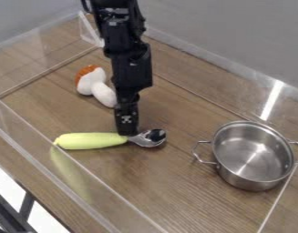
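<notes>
My black gripper (127, 122) reaches down from the top, its tips low at a spoon (149, 137) with a shiny bowl. The spoon's pale yellow-green handle (84, 141) lies to the left, in line with the bowl. I cannot tell whether the fingers are open or shut on the spoon.
A steel pot (252, 155) with two side handles sits on the right of the wooden table (176, 191). Behind the gripper to the left lies an orange-and-white plush mushroom (104, 95). Clear panels line the edges.
</notes>
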